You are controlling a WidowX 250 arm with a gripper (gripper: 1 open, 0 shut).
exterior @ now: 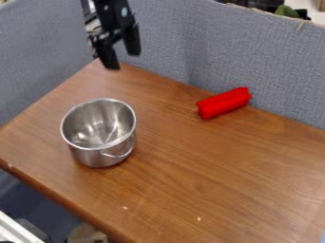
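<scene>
A black robot gripper point(121, 55) hangs at the upper left over the back corner of the wooden table, its fingers apart. A red cylinder point(223, 102) lies on its side at the back right of the table. A shiny steel pot point(98, 132) with a wire handle stands upright at the left front, below and apart from the gripper.
The table point(229, 180) is otherwise clear across its middle and right. Grey padded walls point(241, 47) rise along the back and left sides. A few dark items sit beyond the back wall at the top right.
</scene>
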